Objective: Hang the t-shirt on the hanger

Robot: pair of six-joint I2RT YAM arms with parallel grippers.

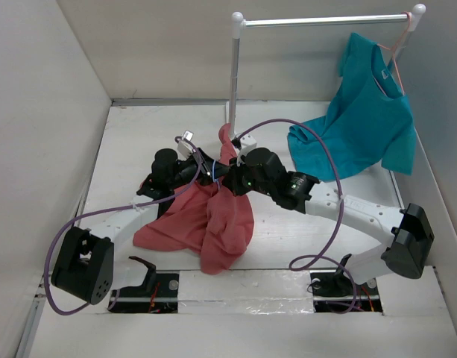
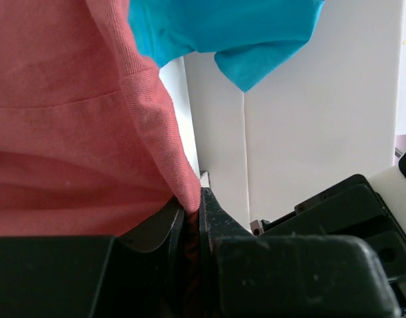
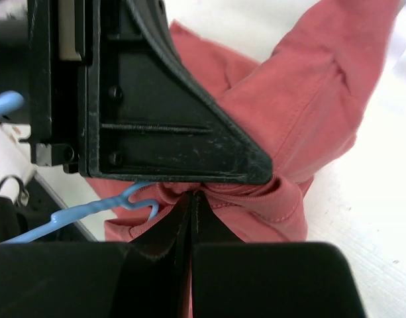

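Note:
The red t-shirt (image 1: pixel 228 227) is bunched on the floor, partly lifted near the middle. My left gripper is shut on its ribbed edge, which runs up between the fingers. A blue hanger (image 3: pixel 77 212) sits in the fabric at the left gripper, only partly visible. My right gripper (image 1: pixel 232 179) is right beside the left one, against the shirt; in the right wrist view its fingertips (image 3: pixel 209 265) are shut below a fold of red cloth, and whether any cloth is between them is hidden.
A metal rail (image 1: pixel 325 20) stands at the back, with a teal t-shirt (image 1: pixel 362 127) on a pink hanger at its right end, its lower part on the floor. Free floor lies right of the red shirt and at the back left.

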